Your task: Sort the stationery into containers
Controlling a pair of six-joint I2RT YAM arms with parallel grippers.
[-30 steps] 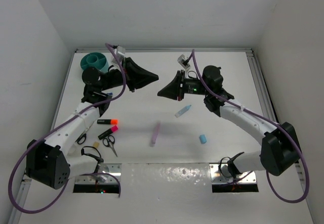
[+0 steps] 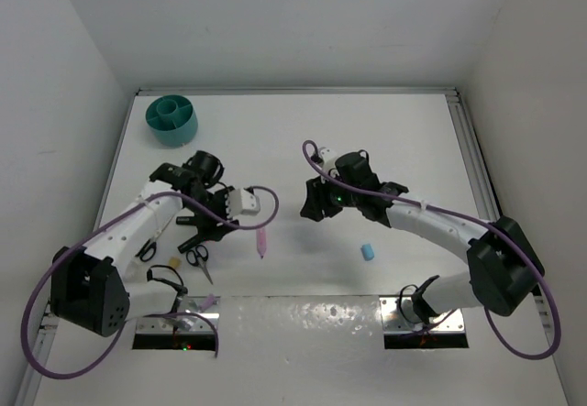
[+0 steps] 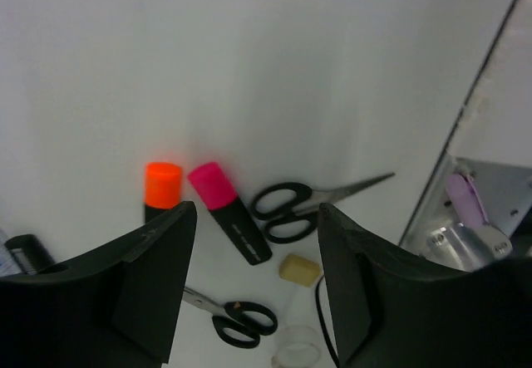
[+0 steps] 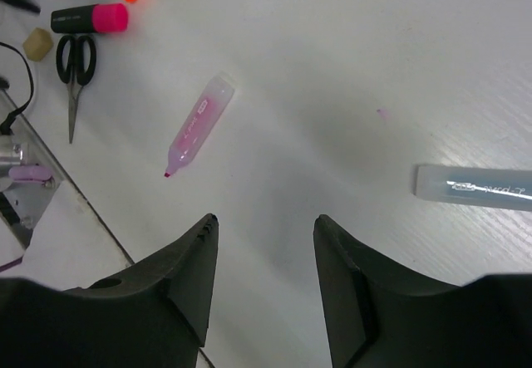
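My left gripper stands open low over the left-side stationery: an orange-capped marker (image 3: 162, 185), a pink-capped marker (image 3: 241, 227), two black scissors (image 3: 283, 236) (image 3: 245, 325) and a yellow eraser (image 3: 299, 270). A pink pen (image 4: 199, 125) lies at table centre. My right gripper is open and empty above the table, with a pale blue pen (image 4: 474, 187) ahead of it. The teal container (image 2: 171, 136) stands at the back left.
A blue item (image 2: 367, 251) lies at the front right. The front table edge (image 3: 470, 94) runs past the left-side items. The back right is clear.
My left gripper has swung down and turned toward the markers and scissors. The right arm has shifted slightly left. The pink pen lies farther left than a second ago.
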